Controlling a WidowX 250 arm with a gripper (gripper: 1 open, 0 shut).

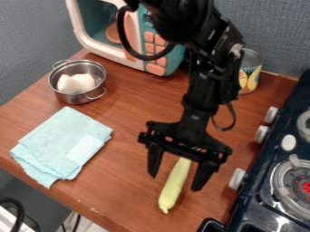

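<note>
My black gripper [177, 168] hangs low over the wooden table with its two fingers spread open. A spoon with a pale yellow handle [172, 190] lies lengthwise on the table beneath it, its upper end partly behind the gripper body. I see nothing held between the fingers.
A steel pot [63, 83] with white contents and a folded light-blue cloth [61, 145] are on the left. A toy microwave [103, 27] and a can [248, 77] stand at the back. A black stove [285, 172] borders the right. The near-left table is partly covered by the cloth.
</note>
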